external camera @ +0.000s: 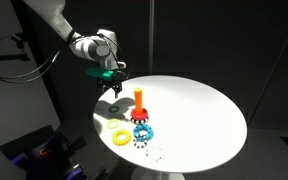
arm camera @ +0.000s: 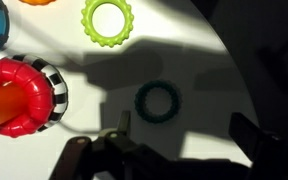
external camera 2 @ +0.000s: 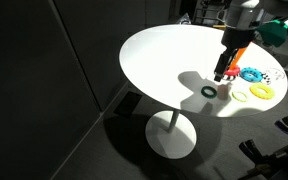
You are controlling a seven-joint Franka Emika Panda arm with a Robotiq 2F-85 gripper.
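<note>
Over the left part of the white round table, my gripper (external camera: 115,93) points downward and stands open. Nothing is between its fingers in the wrist view, where the fingertips (arm camera: 124,122) show at the lower edge. Just ahead of them, a small dark green ring (arm camera: 141,102) lies flat on the table, apart from the gripper. An upright orange post (external camera: 139,100) stands on a red base (external camera: 139,117) with a black-and-white checked part. A larger light green ring (arm camera: 88,22) lies farther off in the wrist view.
Near the table's front lie a yellow ring (external camera: 115,140), a blue ring (external camera: 137,133) and a white spotted ring, its outline faint. The right side of the white table (external camera: 199,120) is clear. Dark floor and walls surround it.
</note>
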